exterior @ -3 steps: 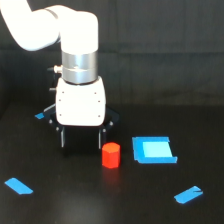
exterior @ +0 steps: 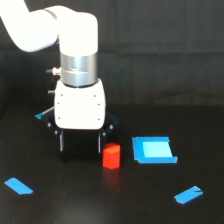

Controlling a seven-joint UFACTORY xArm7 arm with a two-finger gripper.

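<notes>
A small red block (exterior: pixel 112 157) stands on the black table, to the right of the nearer white arm's end. My gripper (exterior: pixel 81 147) hangs from that arm, pointing down. Its two thin dark fingers are wide apart, so it is open, and no object shows between them. The right finger (exterior: pixel 100 142) is close to the block's left side in this view; whether they touch, I cannot tell. The dark fingers are hard to make out against the black background.
A pale square framed in blue tape (exterior: pixel 138 142) lies on the table right of the block. Blue tape strips mark the front left (exterior: pixel 18 186) and front right (exterior: pixel 188 195). The table's front middle is clear.
My gripper has come slightly lower. The red block appears slightly turned, with at most a tiny shift; the tape marks are unchanged.
</notes>
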